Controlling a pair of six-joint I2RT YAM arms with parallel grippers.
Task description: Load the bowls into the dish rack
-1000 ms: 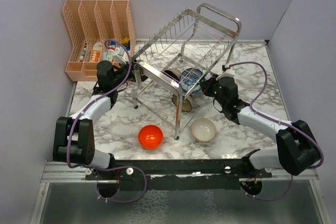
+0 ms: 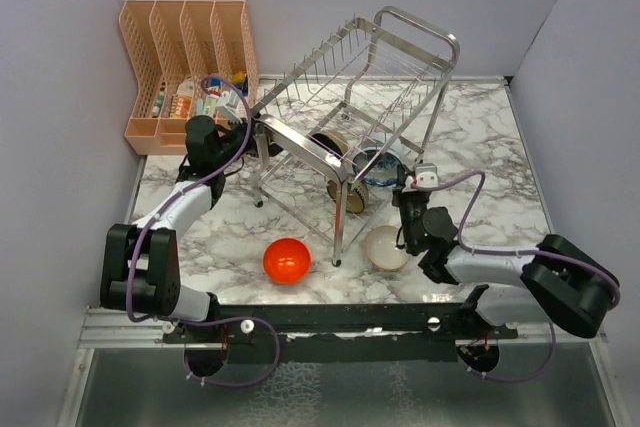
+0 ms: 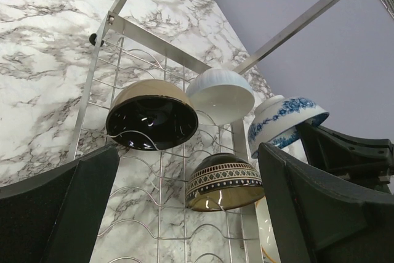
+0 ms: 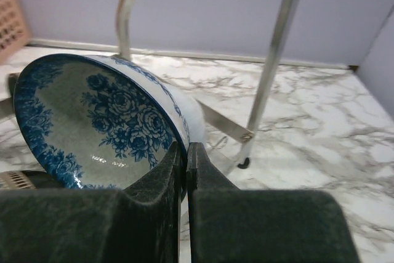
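My right gripper (image 2: 410, 184) is shut on the blue floral bowl (image 4: 101, 124), tilted at the right of the rack's lower tier (image 3: 161, 189). In the left wrist view a black bowl (image 3: 151, 121), a white bowl (image 3: 218, 93) and a patterned bowl (image 3: 221, 189) sit on that tier. My left gripper stands open at the rack's left end, nothing between its fingers. On the counter lie a red bowl (image 2: 286, 260) and a cream bowl (image 2: 387, 247), in front of the rack.
An orange divided organizer (image 2: 150, 127) with items stands at the back left. Walls border both sides; bare marble counter (image 2: 500, 177) lies right of the rack.
The right arm has swung its wrist toward the front and stands more upright beside the rack; the blue bowl has shifted slightly right and down with it. The left arm is still.
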